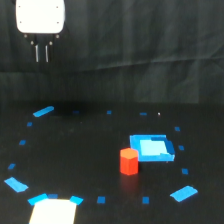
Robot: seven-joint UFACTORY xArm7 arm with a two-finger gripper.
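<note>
High at the upper left hangs my gripper (pixel 42 58), pointing down, far from every object below. A narrow gap shows between its two thin fingers (pixel 47 52), with nothing in it. A red-orange block (pixel 129 162) with a six-sided look stands on the dark table, right of centre. Just behind it and to its right is a blue square tray (pixel 168 156), with a white square piece (pixel 153 147) inside. At the bottom edge, a cream block (pixel 53 212) is partly cut off by the frame.
Blue tape strips mark the black table: one at the far left (pixel 43 111), one at the near left (pixel 16 184) and one at the right (pixel 184 193). Several small blue squares lie between them. The table's left-centre is clear, and a dark curtain (pixel 140 50) hangs behind.
</note>
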